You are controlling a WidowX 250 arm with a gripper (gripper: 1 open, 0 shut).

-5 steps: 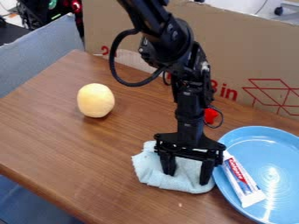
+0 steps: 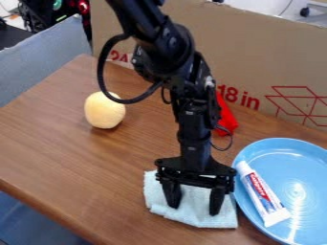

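Note:
My black gripper [image 2: 194, 193] is low over a pale blue-white folded cloth [image 2: 201, 216] at the front of the wooden table, its two fingers reaching down onto the cloth, apart from each other. Whether any cloth is pinched between them I cannot tell. Right of it, a blue plate [image 2: 299, 177] holds a white toothpaste tube [image 2: 261, 194].
A yellow round object [image 2: 105, 110] sits on the table [image 2: 76, 158] at left. A red object [image 2: 225, 116] is partly hidden behind my arm, before a cardboard box wall [image 2: 269, 67]. The left part of the table is mostly clear.
My gripper has moved slightly left over the last second, and the cloth has shifted a little with it, its shape changing slightly.

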